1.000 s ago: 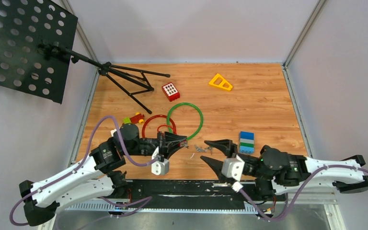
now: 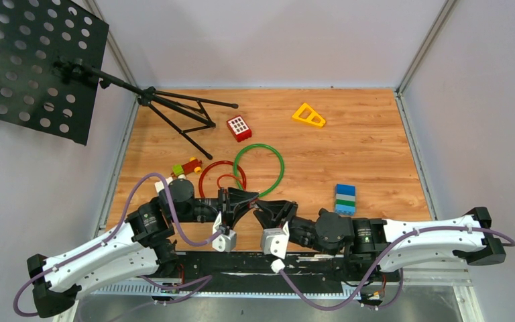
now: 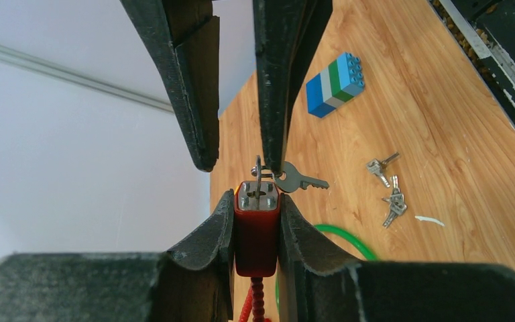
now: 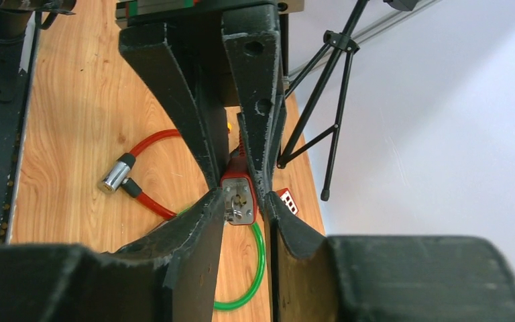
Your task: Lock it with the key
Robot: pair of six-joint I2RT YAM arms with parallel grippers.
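A small red lock body (image 3: 257, 231) with a metal end plate is clamped in my left gripper (image 2: 255, 197). A key stands edge-on at that plate, and a ring beside it bears a second, flat key (image 3: 300, 178). My right gripper (image 2: 257, 212) comes from the right, its fingertips (image 3: 206, 157) apart on either side of the standing key and close above the plate. In the right wrist view the lock's face (image 4: 239, 201) shows in the gap between the right fingers. Whether either finger touches a key I cannot tell.
Loose keys (image 3: 394, 202) lie on the table below. A red cable lock (image 4: 117, 176), a green ring (image 2: 281, 171), a blue brick stack (image 2: 345, 199), a yellow triangle (image 2: 308, 115) and a black stand (image 2: 174, 107) are around. The table's right side is mostly free.
My right gripper has moved left to the lock, and its fingers have narrowed from wide apart. It covers the loose keys in the top view. The left arm has shifted only slightly.
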